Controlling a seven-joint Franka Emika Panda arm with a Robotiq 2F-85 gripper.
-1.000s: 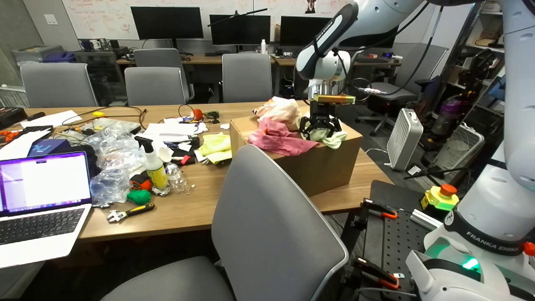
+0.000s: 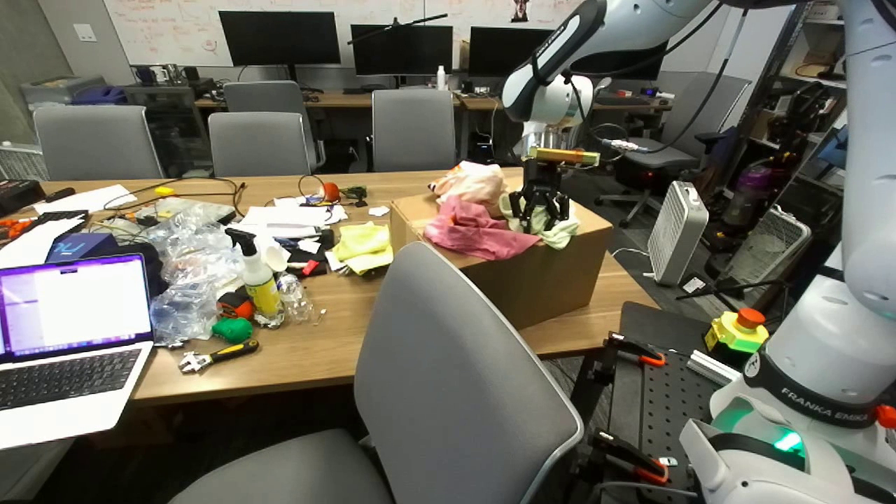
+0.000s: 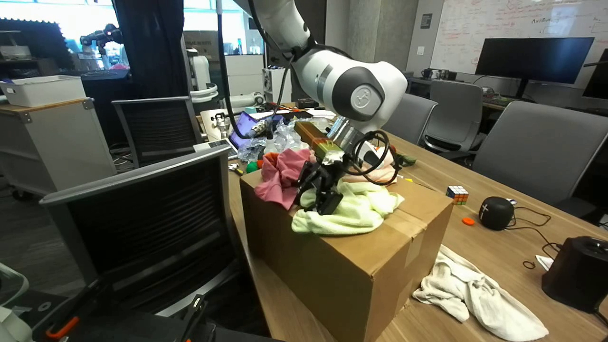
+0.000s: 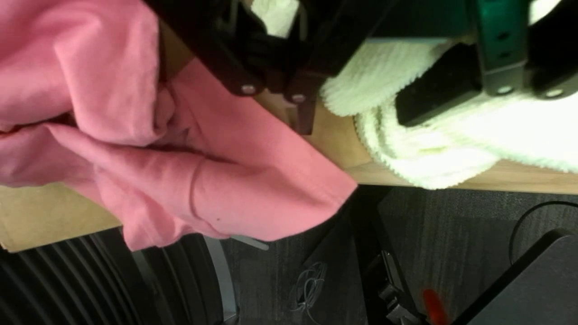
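A pale green towel lies crumpled on top of a cardboard box. Low over this towel, my gripper points down, its fingers part open. In the wrist view, a fold of the green towel shows between the two separated fingers; whether both touch it, I cannot tell. A pink cloth lies beside the towel, close to the other finger, its corner hanging over the box edge. Behind them on the box is a peach cloth, partly hidden by the arm in exterior view 2.
A yellow cloth is on the table left of the box, near a spray bottle and clutter. A white cloth, Rubik's cube and black speaker are on its other side. A chair back stands before the box.
The gripper's fingers have come closer together, and the hand has shifted slightly up and right in exterior view 1. The box and cloths have slid a little to the right.
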